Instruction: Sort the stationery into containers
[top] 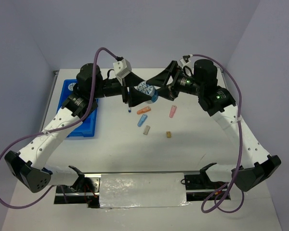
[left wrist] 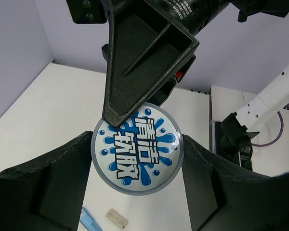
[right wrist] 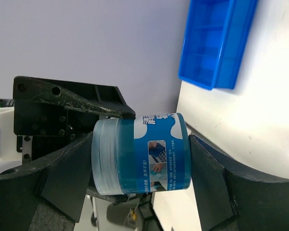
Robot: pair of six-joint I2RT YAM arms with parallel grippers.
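Note:
A round blue-and-white container (top: 147, 92) with a printed lid is held in the air between both grippers. My left gripper (top: 136, 90) is shut on it, its fingers on either side in the left wrist view. My right gripper (top: 161, 86) is around the same container (right wrist: 141, 154) from the other side; whether its fingers still press on it is unclear. On the table lie an orange item (top: 143, 110), a blue item (top: 142, 120), a grey item (top: 146, 130), a pink item (top: 173, 111) and a small yellow item (top: 168, 134).
A blue divided bin (top: 85, 131) stands at the table's left, partly behind the left arm, with a round item in it. The table's front centre (top: 125, 154) is clear. Walls surround the back and sides.

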